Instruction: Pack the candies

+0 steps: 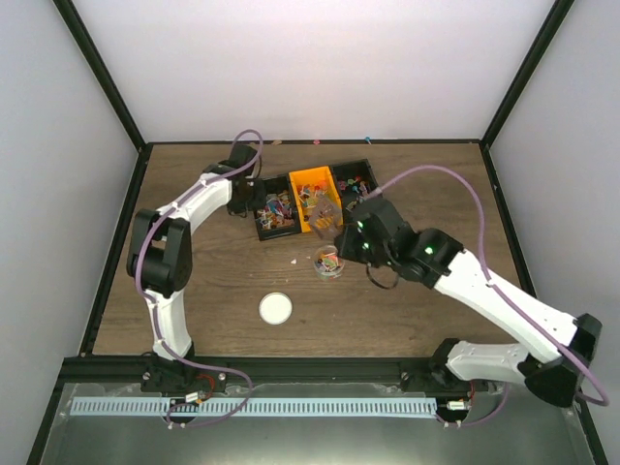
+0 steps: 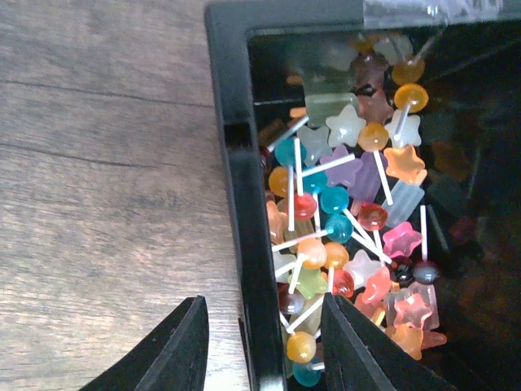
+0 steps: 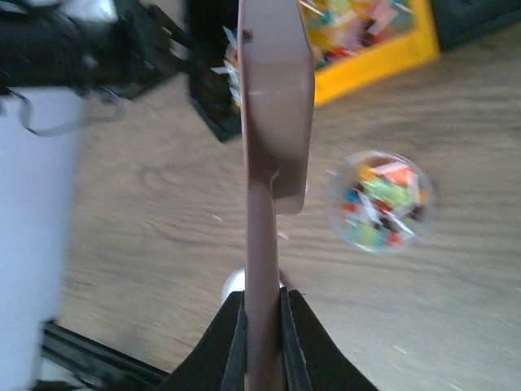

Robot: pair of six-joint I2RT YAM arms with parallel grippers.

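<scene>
In the top view, a black bin [image 1: 263, 232] of candies, an orange bin [image 1: 296, 180] and another black bin [image 1: 363, 169] form a row at the back. A round clear container [image 3: 381, 200] holds candies, with a white lid [image 1: 275, 308] nearer the front. My left gripper has its fingers apart, straddling the left bin's wall [image 2: 254, 244], candies visible inside. My right gripper is shut on a translucent pinkish scoop [image 3: 273, 98], raised between the container and the bins.
Bare wooden table [image 1: 436, 203] surrounds the bins and container, with small loose pieces near the container. Dark frame edges and walls bound the workspace.
</scene>
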